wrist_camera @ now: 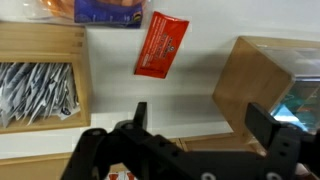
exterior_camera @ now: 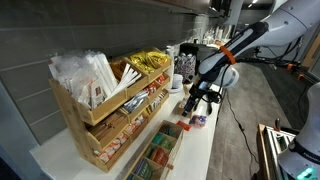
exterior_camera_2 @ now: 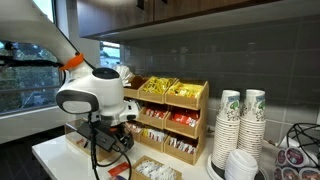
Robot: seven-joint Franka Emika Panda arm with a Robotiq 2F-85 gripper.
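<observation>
A flat red packet [wrist_camera: 161, 45] lies on the white counter, in the upper middle of the wrist view. In exterior view 1 the same red packet [exterior_camera: 183, 126] shows near the shelf's right end, and in exterior view 2 a red packet [exterior_camera_2: 119, 168] lies below the arm. My gripper is open above the counter, with bare white surface between its fingers. The packet lies apart from the fingers, toward the top of the wrist view. From outside, the fingers are small and dark against the arm.
A wooden box of thin packets [wrist_camera: 38, 92] stands at the left of the wrist view, and another wooden box [wrist_camera: 270, 80] at the right. Blue-labelled plastic packaging [wrist_camera: 108, 11] lies at the top. A tiered wooden shelf [exterior_camera: 88, 128] lines the wall; stacked cups [exterior_camera_2: 226, 130] stand beyond it.
</observation>
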